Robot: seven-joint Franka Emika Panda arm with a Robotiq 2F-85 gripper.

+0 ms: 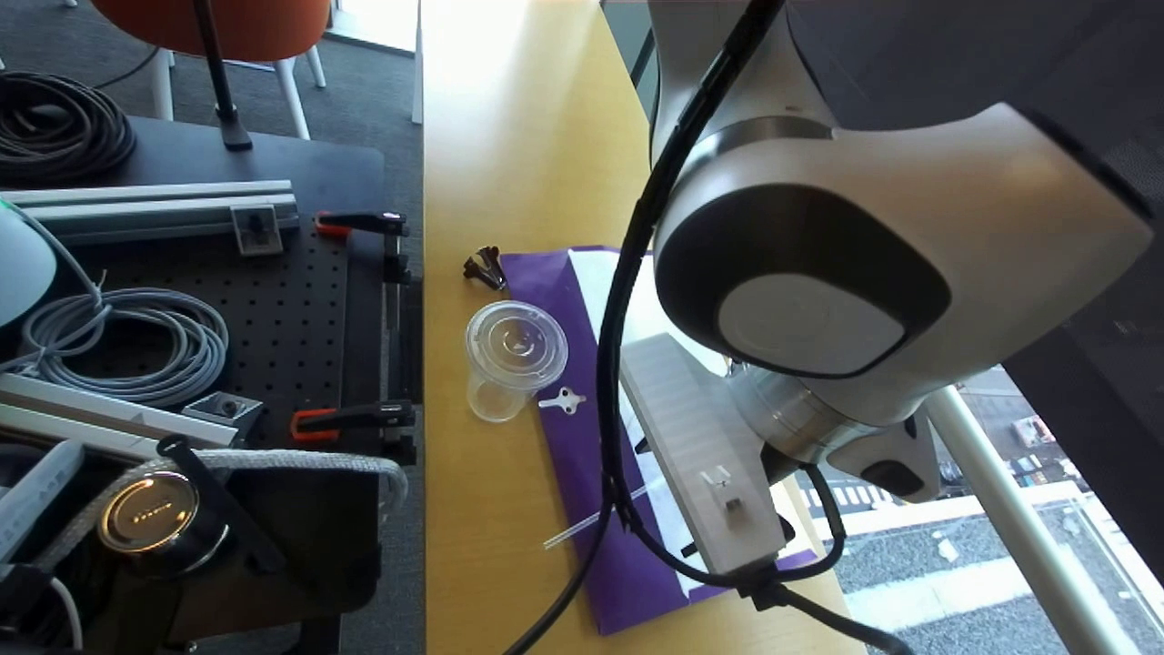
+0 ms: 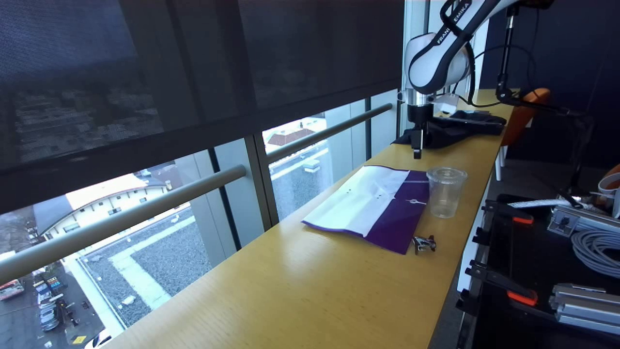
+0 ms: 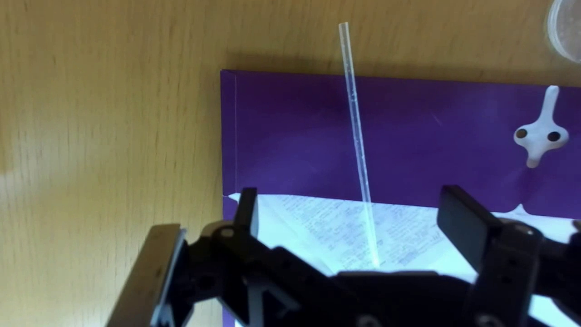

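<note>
A clear straw lies across the purple-and-white folder, one end reaching past its edge onto the wood. In the wrist view my gripper is open, its black fingers spread wide on either side of the straw's lower end with nothing held. Exterior view 1 shows the gripper's pale housing over the white part of the folder, hiding much of it. A clear lidded plastic cup stands upright beside the folder's purple edge. Exterior view 2 also shows the cup, with the gripper near the folder's far end.
A dark staple remover rests near the folder's corner. A black cable hangs from the arm across the view. Window railing runs along one side of the table, a cluttered dark cart along the other. Bare wood is free beyond the folder.
</note>
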